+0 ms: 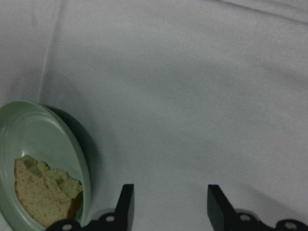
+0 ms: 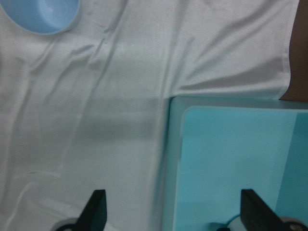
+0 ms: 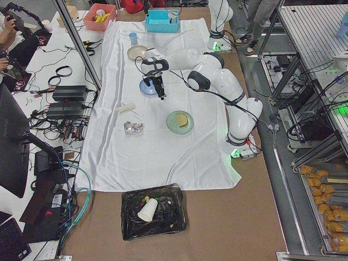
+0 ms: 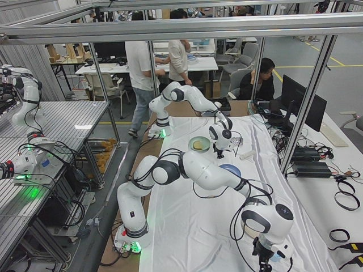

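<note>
My left gripper is open above the white cloth, over the blue plate in the camera left view. Beside it is a green plate holding a bread slice. My right gripper stands open over the edge of a light blue bin at the far end, with a blue cup nearby. A white object is partly visible in the bin, under a finger. A foil piece and a short white roll lie on the cloth.
A black-lined tray holds a white cup and scraps at the near end. A tan plate sits near the blue cup. The near half of the cloth is largely clear. Black cables loop around both arms.
</note>
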